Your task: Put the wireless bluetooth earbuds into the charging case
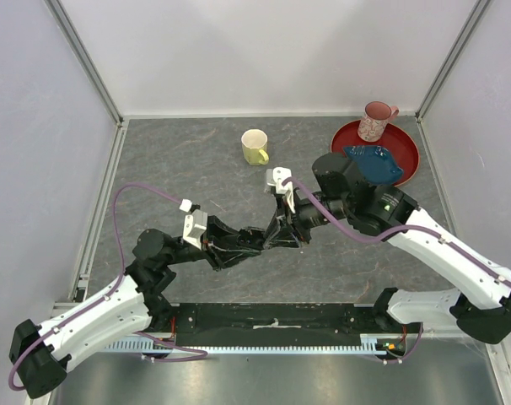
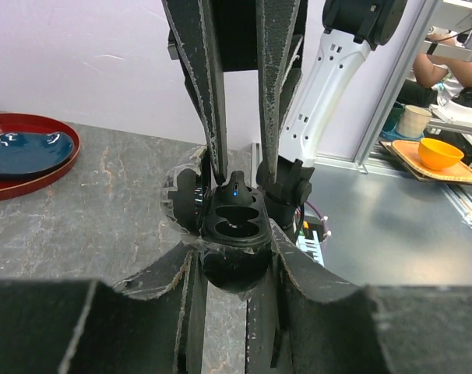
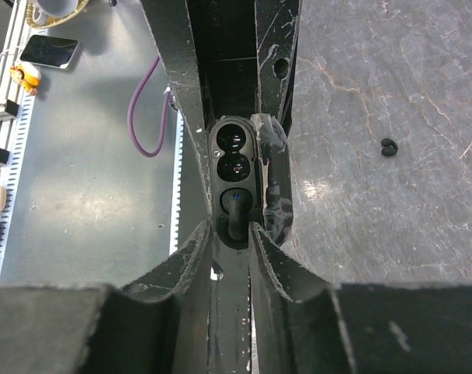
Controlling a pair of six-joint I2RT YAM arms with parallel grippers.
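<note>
My left gripper point(image 1: 239, 245) is shut on the open black charging case point(image 2: 237, 257), whose clear-wrapped lid point(image 3: 276, 179) stands beside the slots. One dark earbud point(image 3: 237, 214) sits in the end slot; the two round wells beside it show empty. My right gripper point(image 1: 277, 236) is over the case, its fingertips point(image 2: 265, 167) on either side of the earbud's top; whether they touch it is unclear. A small black earbud point(image 3: 389, 148) lies on the grey table in the right wrist view.
A yellow mug point(image 1: 255, 145) stands at the back centre. A red plate point(image 1: 344, 132) with a pink mug point(image 1: 375, 122) and blue dish point(image 1: 375, 164) sits back right. The back left of the table is clear.
</note>
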